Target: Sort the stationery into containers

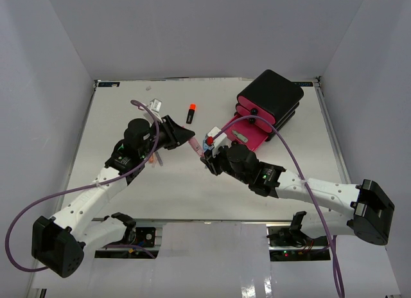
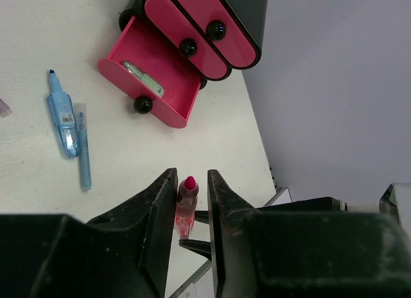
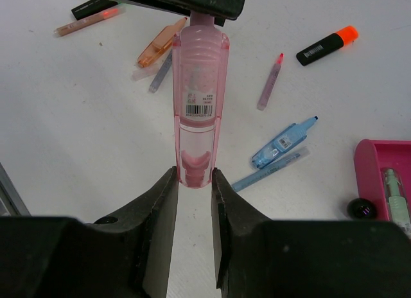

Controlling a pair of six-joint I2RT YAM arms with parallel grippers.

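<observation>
A translucent pink highlighter (image 3: 199,86) with a barcode label is held up in the air, its clear end between the fingers of my right gripper. In the top view it slants between the two grippers. Around its pink tip stands my left gripper; its fingers are part open, the tip near the left finger and a gap on the other side. A black cabinet has its pink bottom drawer (image 2: 131,78) pulled out, with a pale green highlighter (image 2: 144,79) inside. A blue highlighter (image 3: 282,144) and a blue pen (image 3: 270,171) lie on the table.
Also on the table are a black highlighter with an orange cap (image 3: 327,45), a pink pen (image 3: 270,83), an orange highlighter (image 3: 159,44) and a grey pen (image 3: 160,73). The cabinet (image 1: 270,96) stands at the back right. The table's front is mostly clear.
</observation>
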